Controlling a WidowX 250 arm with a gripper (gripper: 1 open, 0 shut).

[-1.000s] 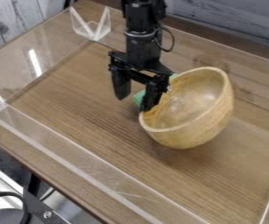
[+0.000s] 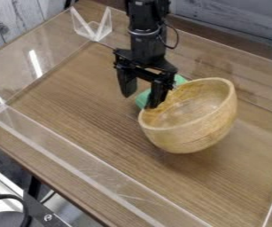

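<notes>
My black gripper hangs from the top center with its fingers open, one at the left and the other reaching down to the near-left rim of a large wooden bowl, which sits tilted on the table. Whether that finger touches the bowl is hard to tell. Behind the bowl and gripper, a green object is partly visible, mostly hidden.
The wooden table is mostly clear to the left and front. Clear plastic pieces lie along its left side, a cable hangs at the lower left, and a grey wall stands at the back right.
The gripper has shifted slightly right and up. The bowl differs only slightly in position, and more of the green object shows.
</notes>
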